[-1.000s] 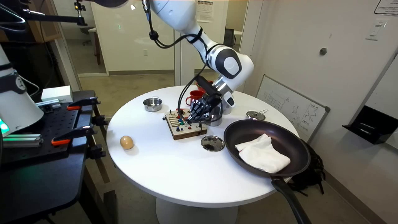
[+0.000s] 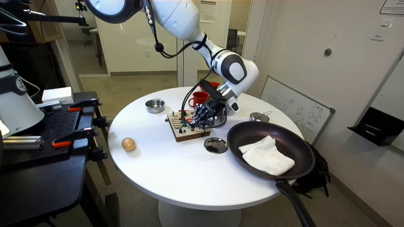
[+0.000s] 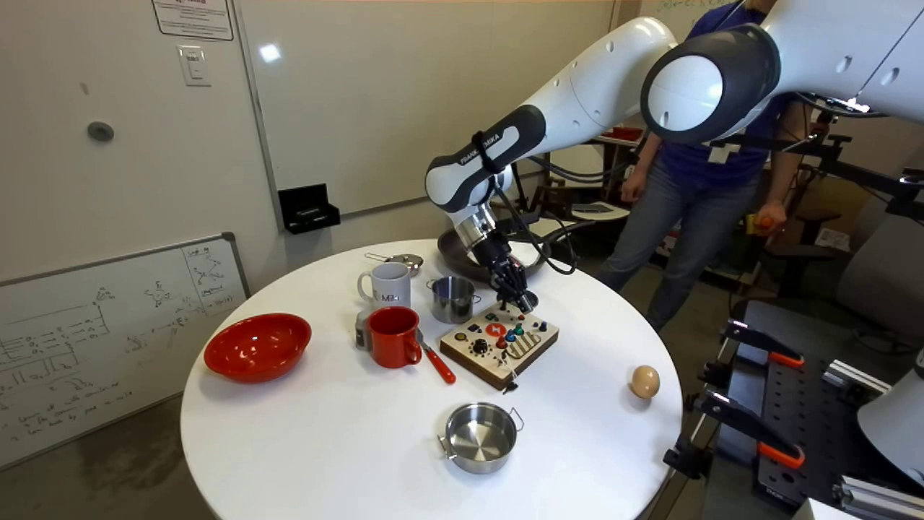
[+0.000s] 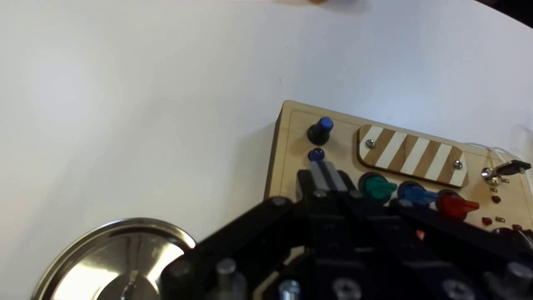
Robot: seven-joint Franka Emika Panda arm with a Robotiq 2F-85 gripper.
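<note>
A wooden busy board [image 4: 295, 130] with switches, coloured knobs and a striped plate lies on the round white table. My gripper is over the board, its fingers together and nothing visible between them. In the wrist view the fingertips overlap the board just below a small dark blue dome [image 4: 316, 154], left of the green knob [image 4: 378, 188]. Whether they touch the board cannot be made out. A blue-tipped switch [image 4: 320, 131] stands near the board's corner. In exterior view 2 the gripper [image 3: 526, 305] points down at the board [image 3: 494, 371]. Its own body hides part of the board in the wrist view.
A shiny lid [image 2: 216, 145] lies beside the board, near a black pan [image 2: 242, 130] holding a white cloth [image 2: 267, 157]. A steel pot [image 3: 452, 300], red mug [image 3: 394, 338] and red-handled utensil [image 3: 439, 365] stand close by. The table's front is clear around an egg [image 2: 128, 144].
The arm has come down slightly and its wrist has shifted a little to the right in exterior view 1. The fingers remain over the board. The base light has gone from green to whitish.
</note>
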